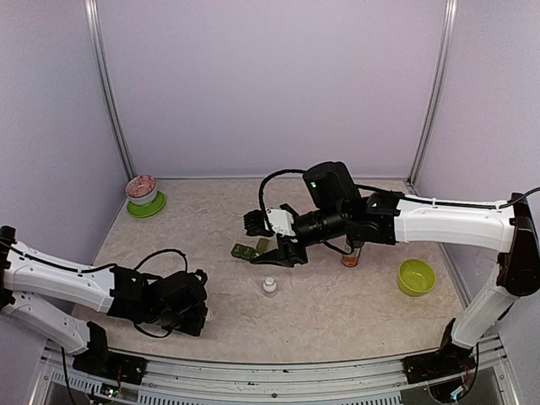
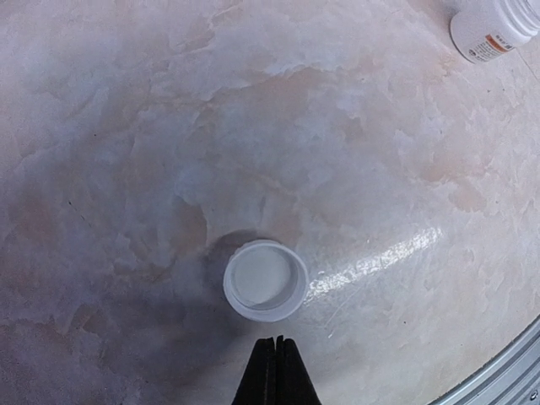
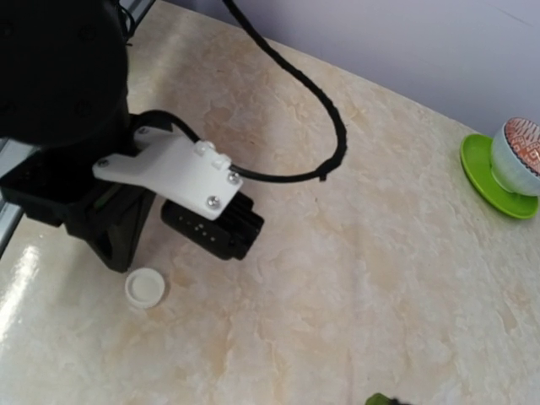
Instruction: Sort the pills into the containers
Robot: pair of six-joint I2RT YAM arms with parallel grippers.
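A white cap (image 2: 266,281) lies on the table, hollow side up, just beyond the tips of my left gripper. That gripper is shut, with nothing between its fingers. In the right wrist view the same cap (image 3: 145,288) sits beside the left arm's dark fingertip. A white bottle (image 1: 269,287) stands upright near the table's middle; part of it shows in the left wrist view's upper right corner. My right gripper (image 1: 274,260) is beside green blocks (image 1: 243,252); only a sliver of green and dark tip shows in the right wrist view, so its grip is unclear.
At the back left, a patterned bowl (image 1: 142,187) rests on a green plate (image 1: 150,209). A yellow-green bowl (image 1: 416,277) stands at the right. An orange-labelled container (image 1: 350,256) is partly hidden behind the right arm. Clear table (image 1: 337,329) lies front right.
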